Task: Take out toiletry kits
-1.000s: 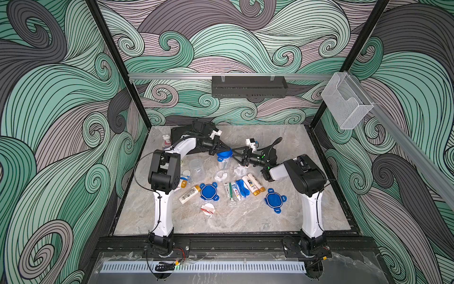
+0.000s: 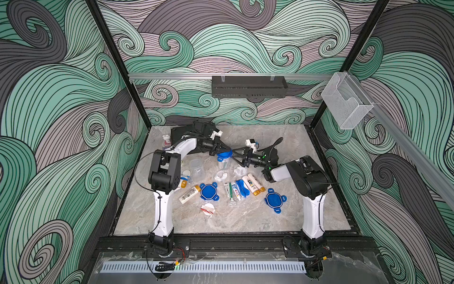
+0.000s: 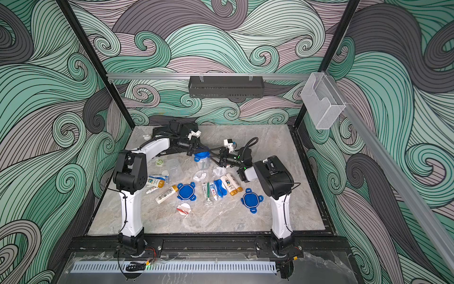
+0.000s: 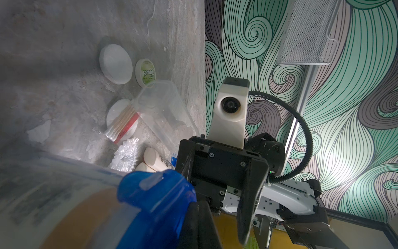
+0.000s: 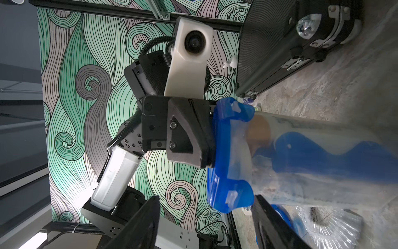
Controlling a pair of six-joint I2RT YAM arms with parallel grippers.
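A clear cylindrical container (image 5: 315, 186) with a blue lid (image 5: 226, 186) stands on the table near the middle, with bottle and blue item visible inside. My left gripper (image 2: 222, 149) is shut at the lid's top edge; whether anything is between its fingers is hidden. My right gripper is part open just right of the lid, fingers apart, nothing seen held. Loose toiletries lie in front: lotion bottles (image 2: 251, 185), packets (image 2: 231, 191), a white disc with swabs (image 2: 208, 209) and a crinkled cap (image 2: 220, 175).
A black case (image 5: 273, 45) lies at the back left, under the left arm. Two blue lids (image 2: 209, 190) (image 3: 251, 200) lie toward the front, with an open clear box (image 3: 173, 168) on the left. The table's back right is clear.
My right arm has shifted very slightly near the lid. The left arm and the objects look unchanged.
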